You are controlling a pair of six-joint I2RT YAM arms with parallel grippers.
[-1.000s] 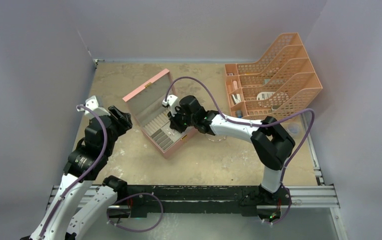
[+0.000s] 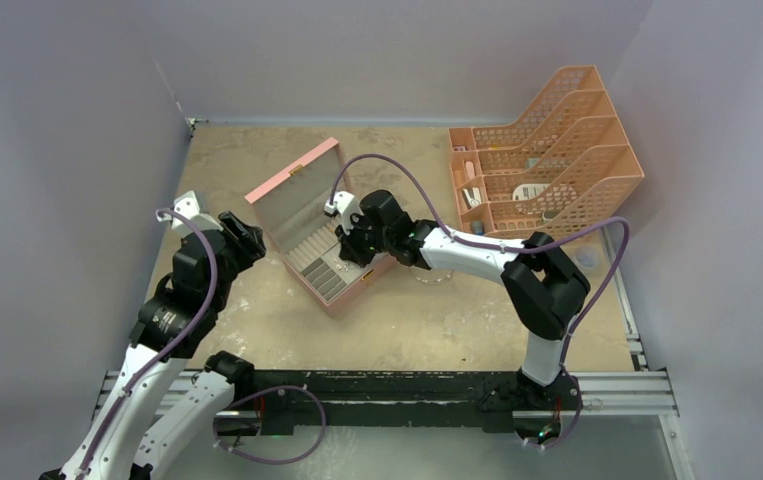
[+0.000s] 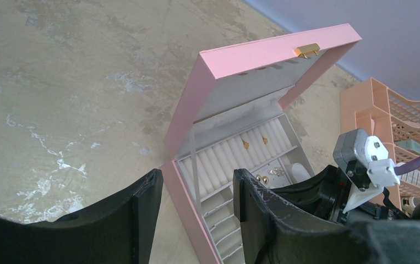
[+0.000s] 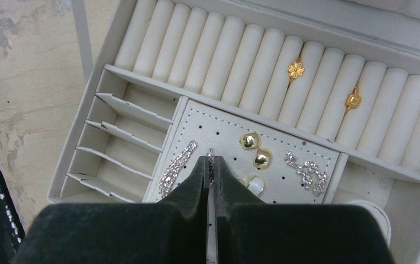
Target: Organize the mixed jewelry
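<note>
The pink jewelry box (image 2: 270, 184) (image 3: 190, 214) stands open. In the right wrist view, two gold rings (image 4: 295, 70) sit between white rolls. On the padded board below are gold studs (image 4: 262, 158), two sparkly pieces (image 4: 176, 167) (image 4: 312, 176) at either side and a white-faced piece (image 4: 256, 185). My right gripper is shut over the board; a sparkly strand shows at its tips, whether held or beneath them I cannot tell. My left gripper hangs open, left of the box, nothing between its fingers.
An orange mesh organizer (image 2: 607, 190) with assorted items stands at the back right. A clear round object (image 2: 586, 257) lies near it. The table (image 2: 407, 330) is largely clear at the front; the small slots at the box's left are empty.
</note>
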